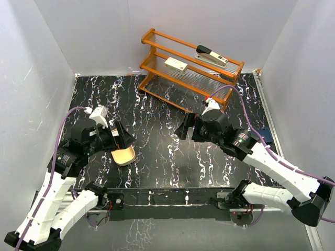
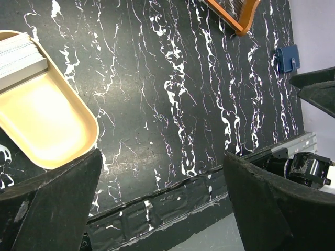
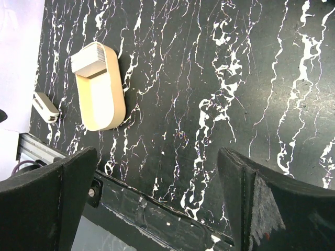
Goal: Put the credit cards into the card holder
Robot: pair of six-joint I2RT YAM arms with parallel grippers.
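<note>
A cream tray lies on the left of the table, also seen in the right wrist view [image 3: 99, 104], with a stack of pale cards or slabs [image 3: 88, 58] at one end. My open left gripper [image 1: 120, 135] hangs over the tray and hides part of it from the top. My right gripper [image 1: 186, 127] stands open over the right middle of the table, nothing between its fingers. A small dark blue item [image 2: 288, 59], possibly the card holder, lies at the table's right side, partly behind the right arm in the top view.
A wooden rack [image 1: 172, 78] with a stapler [image 1: 212, 57] and a white box [image 1: 176, 65] stands at the back. A small pale device [image 3: 46, 107] lies left of the tray. The middle of the dark marble table [image 1: 157, 151] is clear.
</note>
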